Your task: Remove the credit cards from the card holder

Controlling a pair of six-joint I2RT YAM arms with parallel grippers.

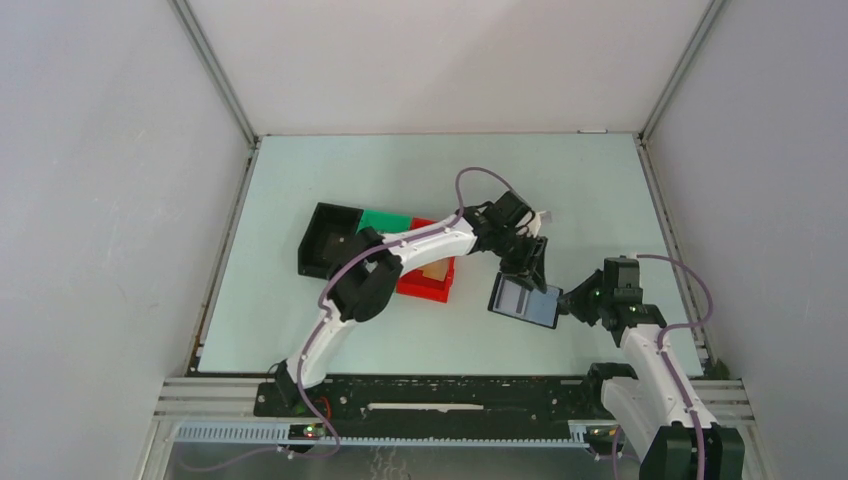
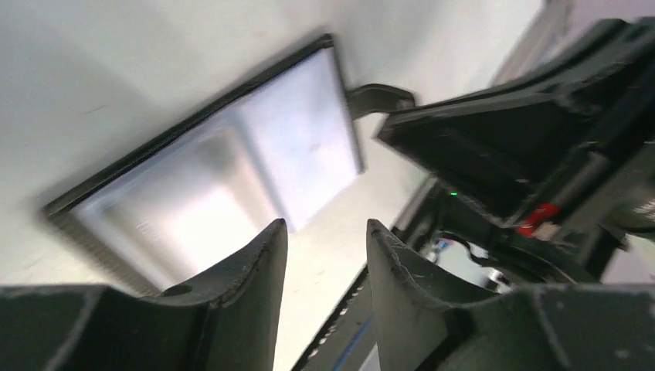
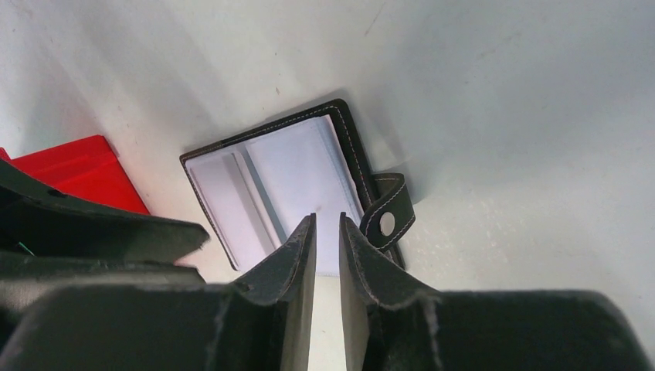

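The card holder (image 1: 527,302) lies flat and open on the table, dark-edged, with pale sleeves facing up. In the right wrist view the holder (image 3: 301,185) shows a strap with a snap (image 3: 388,222) on its right edge; no separate card stands out. My left gripper is open over the holder's edge, nothing between its fingers. At the strap side is my right gripper (image 1: 564,303). Its fingers (image 3: 303,255) stand close together with a narrow pale gap; whether anything thin is between them cannot be made out. The left wrist view of the holder (image 2: 309,131) is blurred.
Left of the holder stand black (image 1: 328,240), green (image 1: 384,221) and red (image 1: 423,285) containers; the left arm crosses above them. A tan item (image 1: 436,269) lies in the red one. The table is clear in front of the holder and behind it at right.
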